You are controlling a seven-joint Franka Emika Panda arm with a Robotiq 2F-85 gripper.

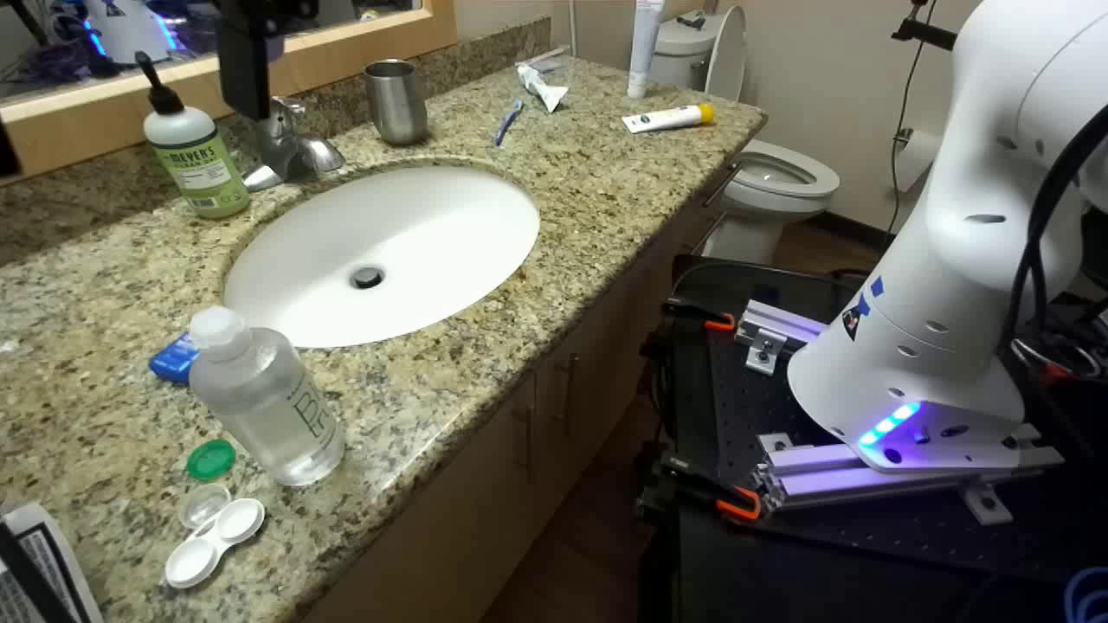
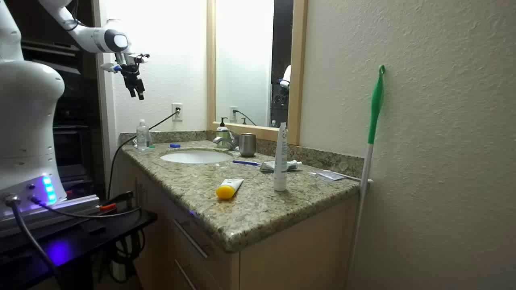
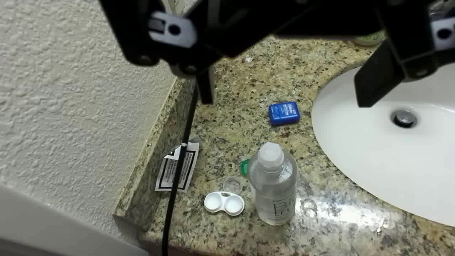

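Observation:
My gripper hangs open above the left end of the counter, nothing between its fingers. In exterior view 2 the gripper (image 2: 136, 96) is well above the clear bottle (image 2: 142, 136). From the wrist, a small blue floss box (image 3: 284, 113) shows below the gap between the fingers, lying left of the sink. Nearer the counter's front stands the clear bottle (image 3: 273, 187), upright and capped. Beside it lie an open white contact lens case (image 3: 224, 202), a clear round lid (image 3: 232, 184) and a green cap (image 3: 244, 167), which the bottle partly hides in the wrist view.
A soap bottle (image 1: 192, 145), faucet (image 1: 291, 145) and metal cup (image 1: 395, 102) line the sink's back. The white sink (image 1: 436, 249) is empty. Toothpaste (image 1: 670, 118), a toothbrush (image 1: 508, 123) and an upright tube (image 1: 641, 52) occupy the far end. A black cable (image 3: 179, 170) crosses near the wall.

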